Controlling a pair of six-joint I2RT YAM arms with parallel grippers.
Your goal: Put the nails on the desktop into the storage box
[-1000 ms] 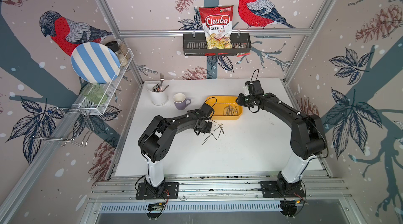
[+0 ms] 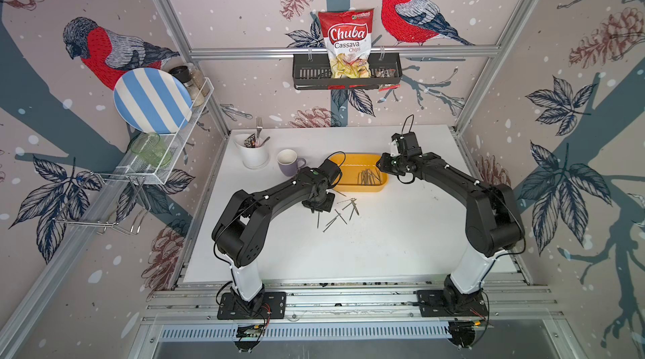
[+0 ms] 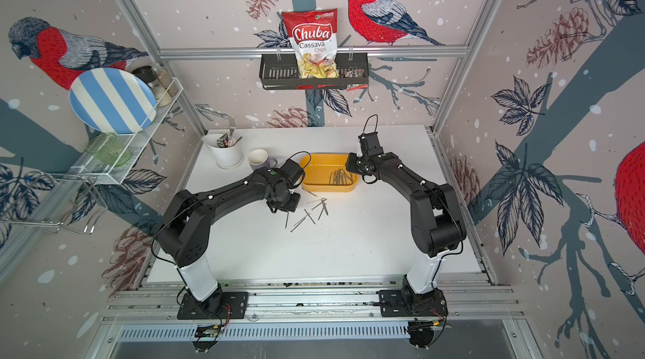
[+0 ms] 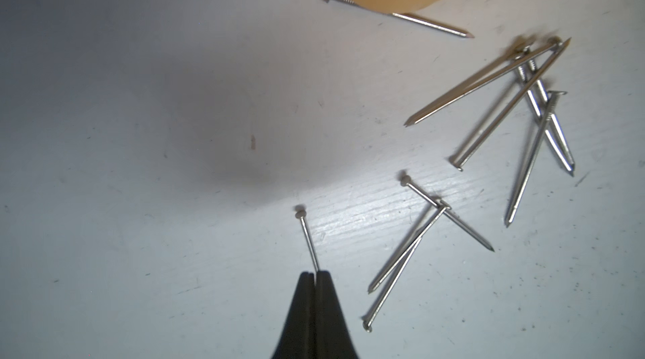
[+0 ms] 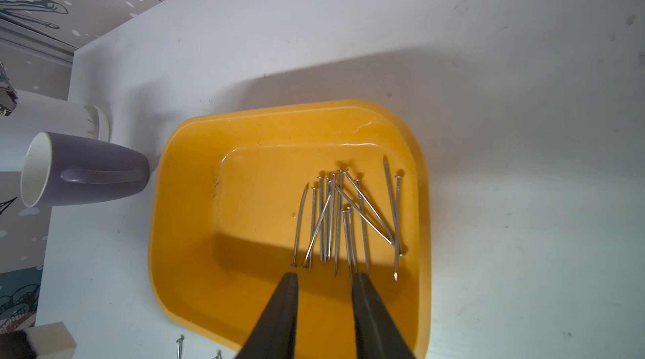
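Several silver nails lie loose on the white desktop: a crossed group (image 4: pixel 463 228), a pile (image 4: pixel 530 90) and one nail (image 4: pixel 436 25) by the box edge. My left gripper is shut low over the desk. At its fingertips a single nail (image 4: pixel 307 238) shows, head away from them; whether it is pinched or lies underneath, I cannot tell. The yellow storage box (image 5: pixel 262 115) holds several nails (image 5: pixel 329 214) towards its right side. Over the box's near right part, my right gripper is parted, with nothing between its fingers.
A purple mug (image 2: pixel 287 162) and a white utensil pot (image 2: pixel 253 154) stand left of the box. The front and right of the desktop (image 2: pixel 430 238) are free. A chip bag (image 2: pixel 347 43) sits in the rack above.
My left gripper has shifted slightly left, away from the crossed nails, and a nail now shows below it in the top left view. The right arm has barely moved.
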